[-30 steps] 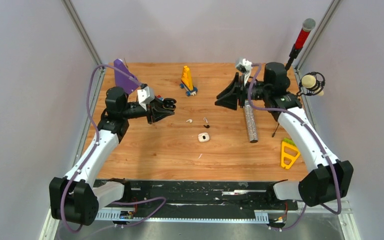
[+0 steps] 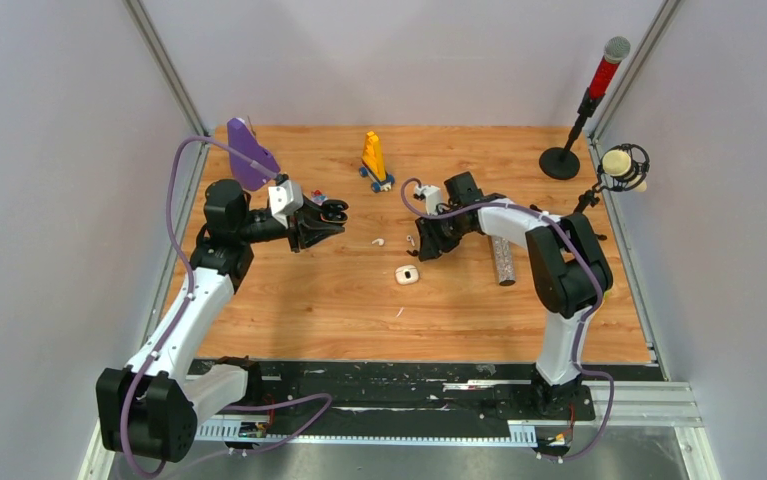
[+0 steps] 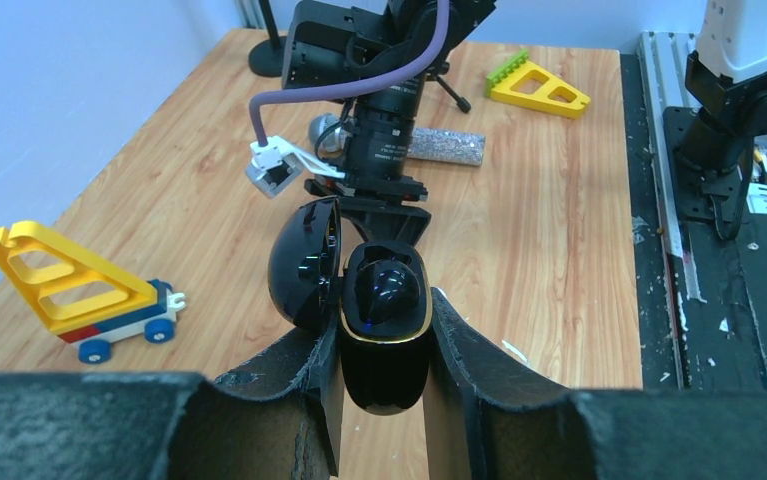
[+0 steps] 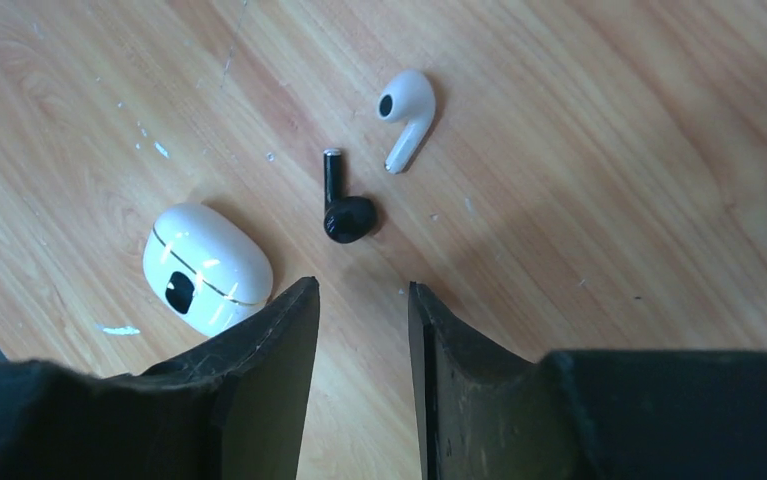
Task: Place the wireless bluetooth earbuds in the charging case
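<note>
My left gripper [image 2: 325, 226] is shut on a black charging case [image 3: 386, 360], held above the table with its lid [image 3: 301, 265] raised. A rounded black shape shows in the case's opening; whether it is an earbud I cannot tell. On the wood lies a black earbud [image 4: 349, 218], its stem pointing away from my right gripper. That gripper stands part open just short of the earbud, nothing between its fingers. A white earbud [image 4: 411, 103] lies beyond the black one. To the left, in the right wrist view, rests a closed white case [image 4: 209, 268].
A yellow toy on blue wheels [image 2: 375, 165] stands at the back. A silvery cylinder [image 2: 502, 262] lies under the right arm, with a microphone stand [image 2: 559, 163] behind. The table's front middle is mostly clear.
My right arm has swung from the back right toward the front left and lowered, bringing its gripper beside the black earbud. The left arm, with the black case, has barely shifted.
</note>
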